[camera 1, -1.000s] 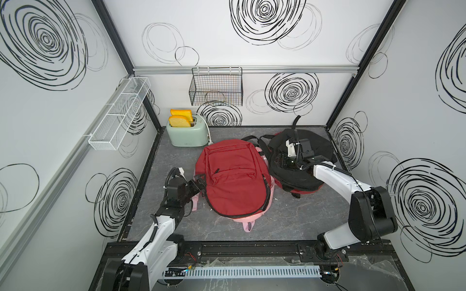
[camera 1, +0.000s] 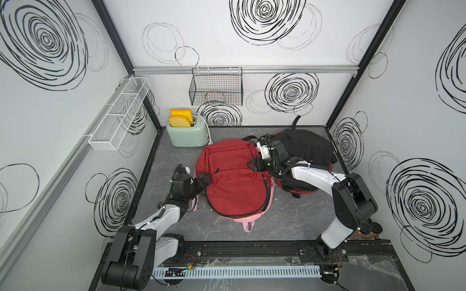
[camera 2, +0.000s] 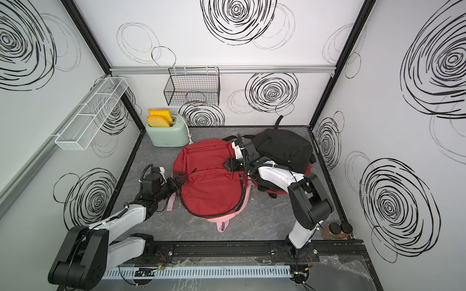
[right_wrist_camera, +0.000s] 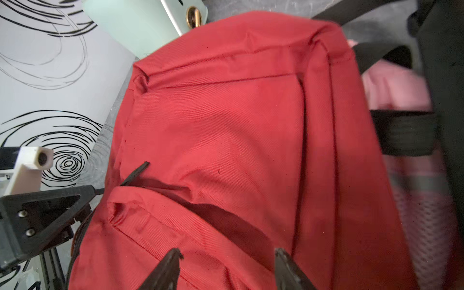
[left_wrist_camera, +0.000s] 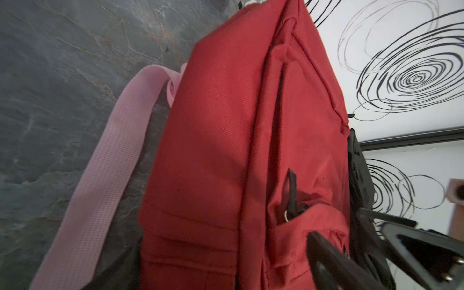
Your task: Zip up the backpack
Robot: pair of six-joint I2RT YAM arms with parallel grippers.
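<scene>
The red backpack lies flat in the middle, its lower panel rimmed by a dark zipper. A short black pull tab shows at the pocket seam. My left gripper is open at the backpack's left side. My right gripper is over the backpack's upper right; in the right wrist view its blurred fingertips stand apart above the red pocket flap, with nothing seen held.
A black backpack lies at right, against the red one. A green toaster with yellow slices stands at back left. Bare table shows at left and front. Wire baskets hang on the walls.
My right gripper has moved left from over the black backpack to over the red one. My left gripper has shifted slightly rightward at the backpack's edge.
</scene>
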